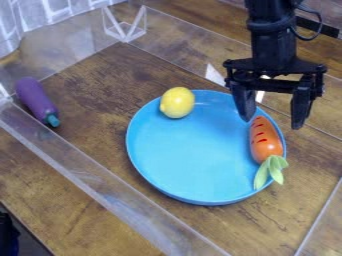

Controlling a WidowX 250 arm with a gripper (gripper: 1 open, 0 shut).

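Note:
My black gripper [271, 108] is open, its two dark fingers pointing down over the right side of a blue plate [181, 158], above an orange toy carrot [266, 143] with green leaves. Nothing shows between the fingers. A yellow toy lemon [178, 102] sits on the plate's upper left. A purple toy eggplant [34, 99] lies on the wooden surface at the far left, outside the plate.
Clear plastic walls run across the upper left and diagonally along the lower left. The wooden surface [94, 55] is otherwise bare above and left of the plate and at the lower right.

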